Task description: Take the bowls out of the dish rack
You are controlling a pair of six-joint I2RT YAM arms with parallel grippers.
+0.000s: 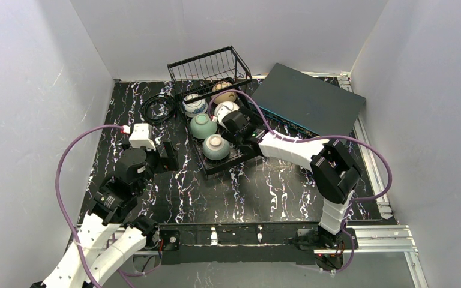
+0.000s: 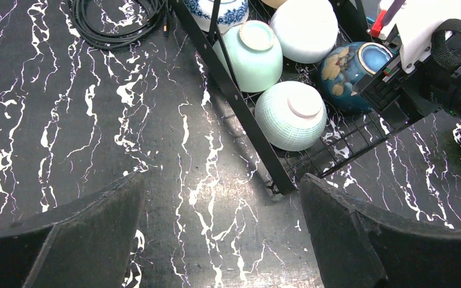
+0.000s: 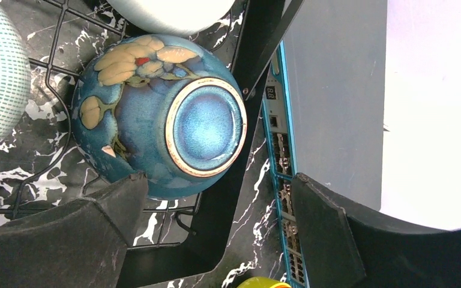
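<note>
Several upturned bowls fill the black dish rack point(image 1: 210, 163). In the top view a blue-and-white bowl point(image 1: 195, 105) and a tan bowl point(image 1: 223, 91) sit at the back, a green bowl point(image 1: 203, 126) and a white bowl point(image 1: 226, 110) in the middle, and a pale dotted bowl point(image 1: 216, 147) in front. My right arm hides a blue flowered bowl point(image 3: 141, 108) there; it leans in the rack below my open right gripper, whose fingers hold nothing. Left of the rack, my left gripper hangs open and empty above the counter.
A grey slab-topped device point(image 1: 306, 99) stands close to the rack's right side. Black coiled cable point(image 1: 158, 109) lies to the left. Something yellow point(image 3: 264, 282) is partly visible near the rack's front right. The front counter is clear.
</note>
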